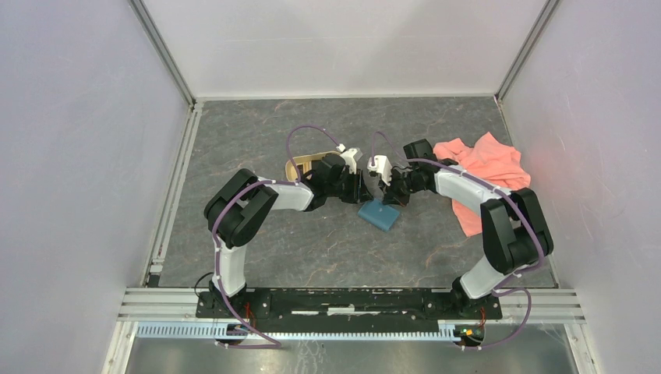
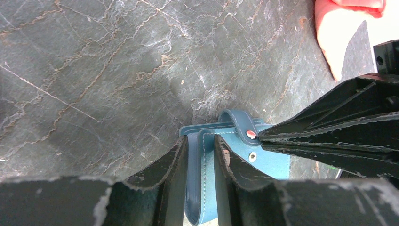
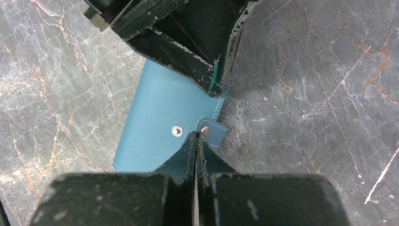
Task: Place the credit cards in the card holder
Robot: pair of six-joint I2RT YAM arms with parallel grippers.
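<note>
A blue leather card holder (image 1: pixel 377 216) lies at the table's centre, with a snap strap (image 2: pixel 240 123) and a metal stud (image 3: pixel 177 131). My left gripper is shut on the holder's folded edge, at its upper left in the top view. My right gripper is shut at the strap's red snap; whether the strap is between its tips is hard to tell. No cards can be made out.
A tan box with compartments (image 1: pixel 300 159) sits behind the left arm, partly hidden. A pink cloth (image 1: pixel 487 160) lies on the right. The front of the marble table (image 1: pixel 327 257) is clear.
</note>
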